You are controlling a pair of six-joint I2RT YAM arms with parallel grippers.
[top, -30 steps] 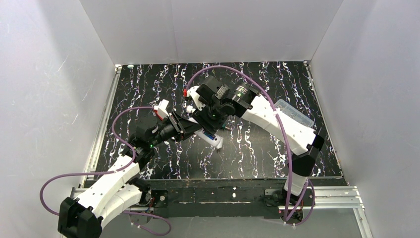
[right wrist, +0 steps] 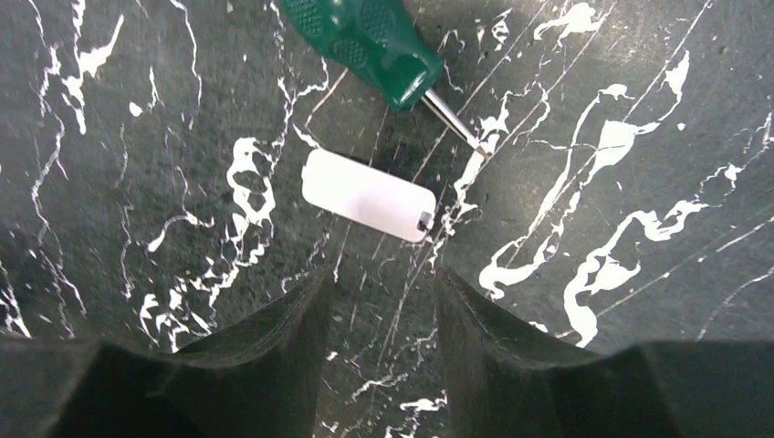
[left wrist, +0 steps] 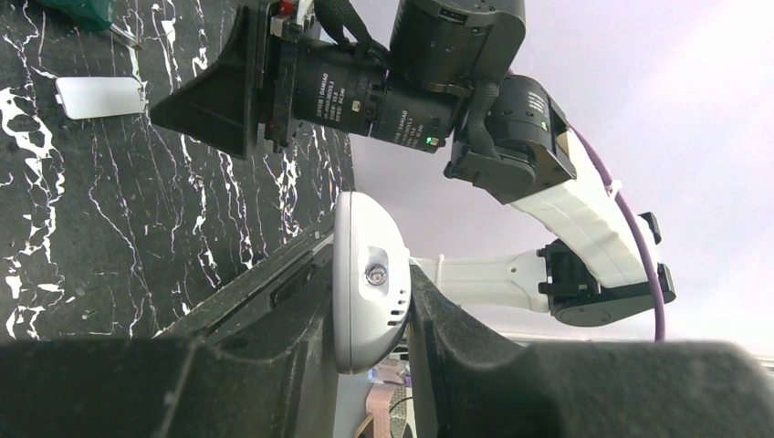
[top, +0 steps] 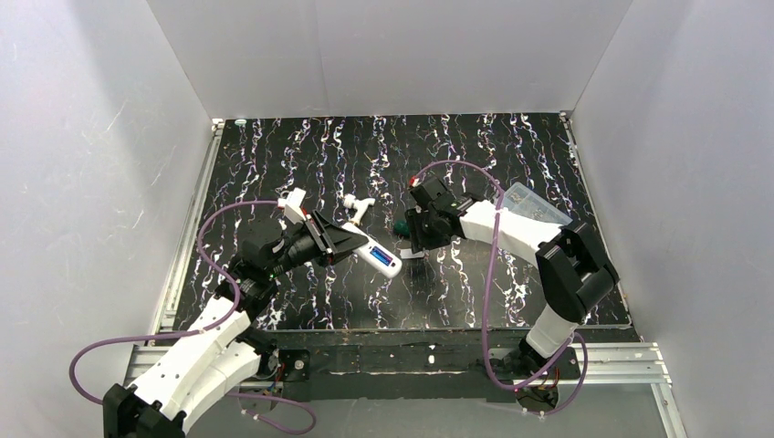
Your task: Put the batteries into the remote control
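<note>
My left gripper (top: 339, 239) is shut on the white remote control (top: 381, 260), held aloft with blue batteries in its open compartment in the top view; the left wrist view shows the remote's end (left wrist: 370, 283) between the fingers. My right gripper (top: 415, 235) hangs low over the white battery cover (right wrist: 365, 193), its fingertips parted with nothing between them (right wrist: 381, 297). The cover lies flat on the dark table, beside a green screwdriver (right wrist: 383, 55).
A clear plastic box (top: 538, 203) sits at the right of the table, partly behind the right arm. A white object (top: 360, 205) lies behind the remote. Bare table surrounds the cover.
My right gripper has left the remote and is now by the cover and screwdriver. The left gripper and remote have moved only slightly.
</note>
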